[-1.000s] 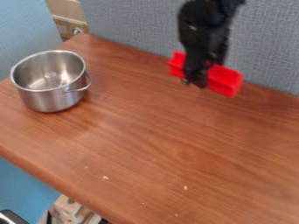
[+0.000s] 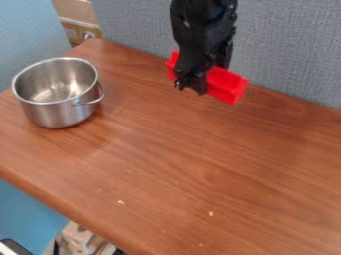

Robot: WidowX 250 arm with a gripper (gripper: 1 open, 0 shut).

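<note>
The black gripper (image 2: 194, 76) hangs from the top middle of the view, shut on a red block (image 2: 226, 86) that sticks out on both sides of its fingers, held tilted over the back of the wooden table (image 2: 200, 179). A shiny steel pot (image 2: 56, 110) with side handles stands on the table at the left, apart from the gripper.
The middle, front and right of the table are clear. Grey padded panels (image 2: 300, 50) run along the back. The table's left edge drops to a blue surface (image 2: 20, 209) at the lower left.
The gripper and red block have moved left, toward the pot's side, and somewhat upward in the view. The pot has not moved.
</note>
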